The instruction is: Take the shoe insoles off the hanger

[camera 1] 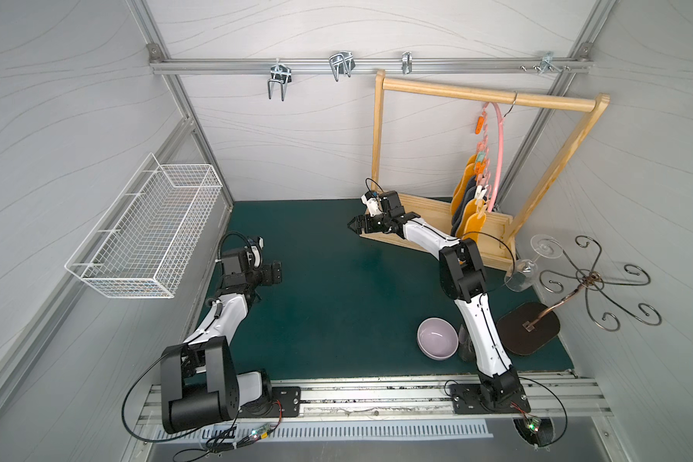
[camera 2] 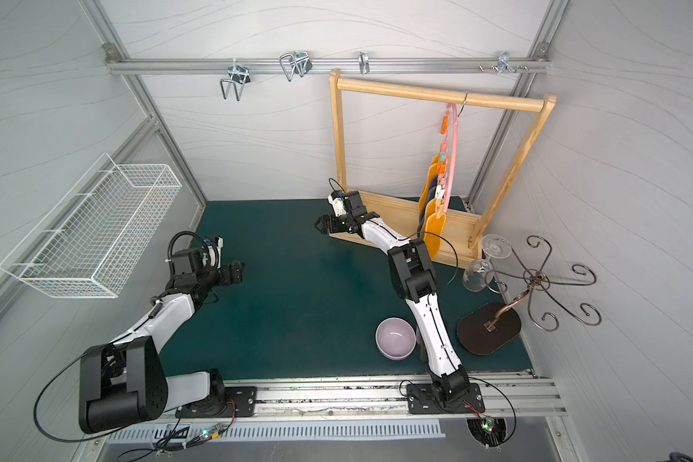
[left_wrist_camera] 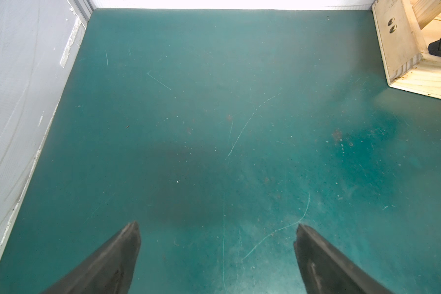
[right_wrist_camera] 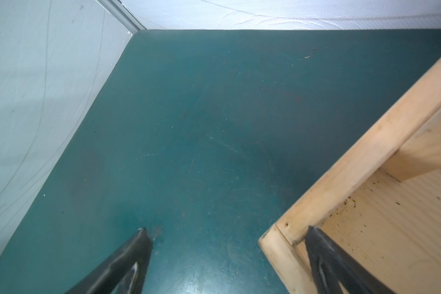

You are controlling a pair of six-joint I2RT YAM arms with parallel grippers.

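Yellow insoles (camera 1: 475,224) and dark ones hang in a row from clips on a pink hanger (camera 1: 498,154), which hooks over the top bar of a wooden rack (camera 1: 454,90) at the back right. My right gripper (camera 1: 352,224) stands open at the left end of the rack's base; the hanging insoles are well to its right, near the forearm. In the right wrist view its fingers (right_wrist_camera: 323,254) have only table and the rack's wooden edge (right_wrist_camera: 348,181) beneath. Over the left part of the table, my left gripper (camera 1: 277,272) is open and empty, its fingers (left_wrist_camera: 117,254) wide apart.
A white wire basket (camera 1: 161,261) is fixed on the left wall. At the front right are a lilac bowl (camera 1: 437,338), a metal scroll stand (camera 1: 589,278) and clear glasses (camera 1: 522,275). Green table (camera 1: 331,308) lies bare between the arms.
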